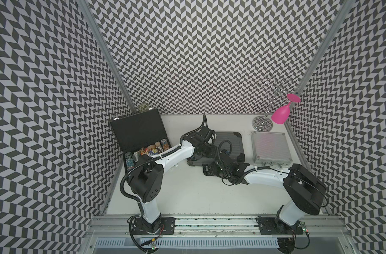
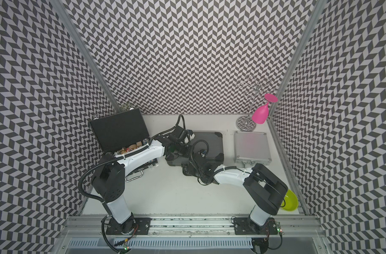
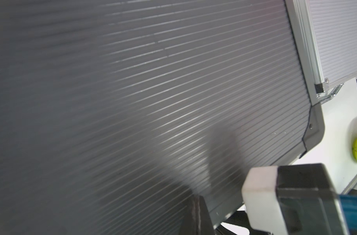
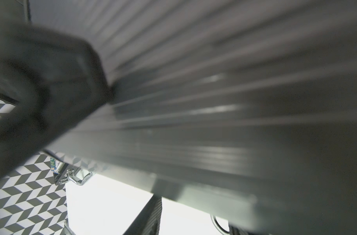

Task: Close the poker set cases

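A dark ribbed case (image 1: 231,141) lies closed in the table's middle, its lid filling much of the left wrist view. My left gripper (image 1: 207,150) is over this lid; in the left wrist view its fingertips (image 3: 198,211) are together, nothing visible between them. My right gripper (image 1: 214,169) is at the case's front edge by the handle; in the right wrist view its fingers (image 4: 147,217) are apart, low and close to the edge. An open black case (image 1: 135,129) full of small mixed goods stands at left. A silver case (image 1: 270,146) lies shut at right.
A chrome stand (image 1: 262,123) with a pink glass (image 1: 281,113) is at the back right. A green bowl (image 2: 290,199) sits at the right front, partly behind the right arm. The front middle of the table is mostly clear.
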